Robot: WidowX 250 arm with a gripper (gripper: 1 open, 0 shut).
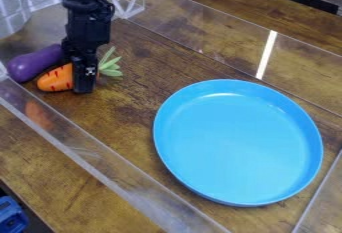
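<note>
An orange toy carrot (56,79) with pale green leaves lies on the wooden table at the upper left, beside a purple eggplant (32,61). My black gripper (80,77) is lowered over the carrot, its fingers around the middle near the leaves. Whether the fingers are shut on it is hard to tell.
A large blue plate (238,141) fills the right middle of the table. Clear plastic walls border the area. A blue object (8,215) is at the lower left edge. Bare wood lies between the carrot and the plate.
</note>
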